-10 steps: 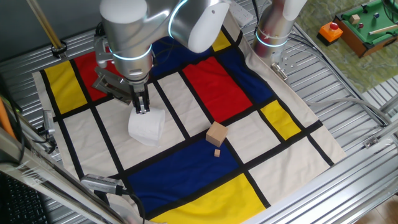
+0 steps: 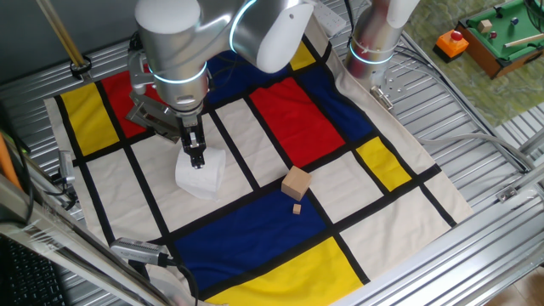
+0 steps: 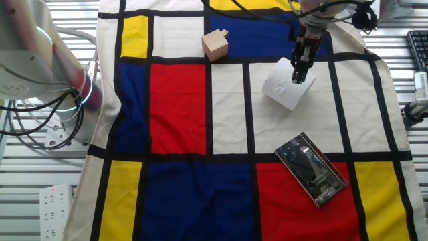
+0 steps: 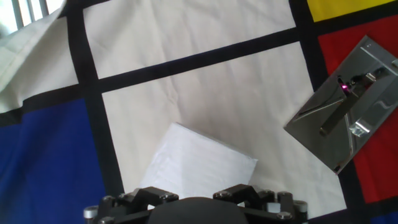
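Observation:
A white, roughly cylindrical object (image 2: 201,180), like a paper roll, lies on a white panel of the patterned cloth. My gripper (image 2: 197,161) points down right at it, its fingertips overlapping its upper part in both exterior views. In the wrist view the white object (image 4: 196,162) shows beneath the fingers (image 4: 163,196), which stand apart with a gap between their tips. The gripper looks open. The gripper's own body hides the object's near end there, so contact is hard to judge.
A shiny metal tray (image 3: 311,169) lies on the cloth's red panel. A wooden cube (image 2: 296,182) and a tiny wooden block (image 2: 297,208) sit close together by the blue panel. Much of the cloth is bare. My own arm's base (image 2: 374,51) stands at the back edge.
My gripper has opened over the white object during the last second. The white object and the wooden blocks have stayed where they were.

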